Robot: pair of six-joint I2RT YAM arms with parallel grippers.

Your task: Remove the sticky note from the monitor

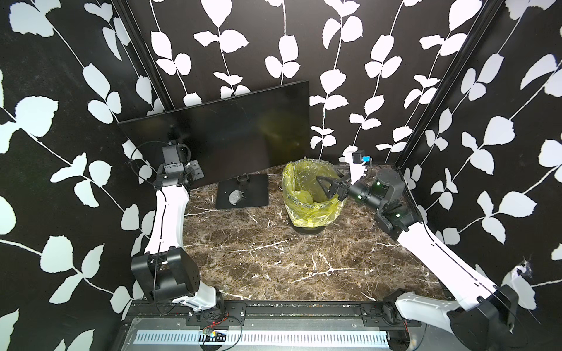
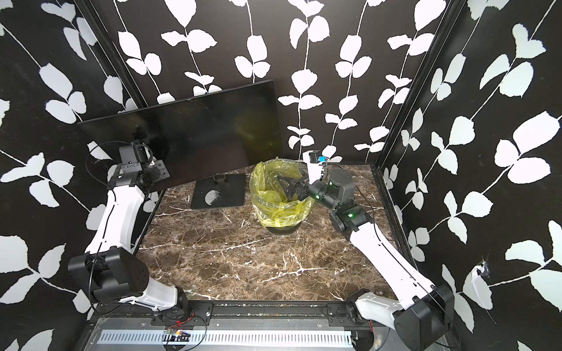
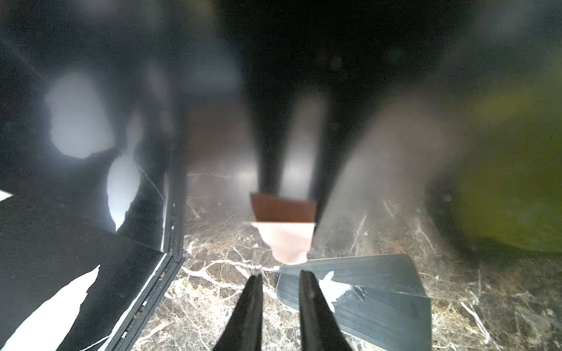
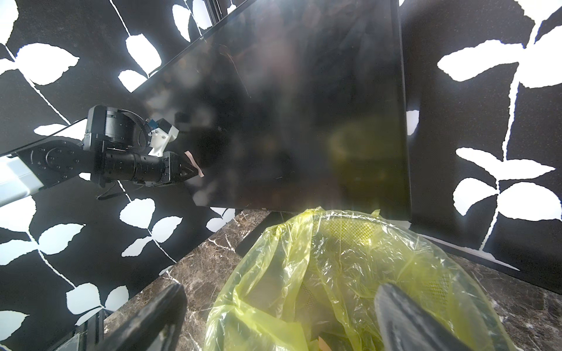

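Note:
A small pinkish sticky note (image 3: 287,239) is at the lower left of the dark monitor (image 4: 304,117); its lower end looks ragged. In the right wrist view the note (image 4: 194,163) shows as a thin strip tilted against the screen. My left gripper faces it at close range, fingertips just below the note in its wrist view. A narrow gap shows between those fingers, with tabletop visible through it and no paper seen there. Over the yellow-lined bin (image 4: 351,216), my right gripper stands wide open and empty.
The monitor's black base (image 1: 253,199) stands left of the bin. Clear marble tabletop (image 1: 263,257) lies in front of both. A small orange-pink bit (image 4: 323,345) shows inside the bin. Patterned walls close off the back and sides.

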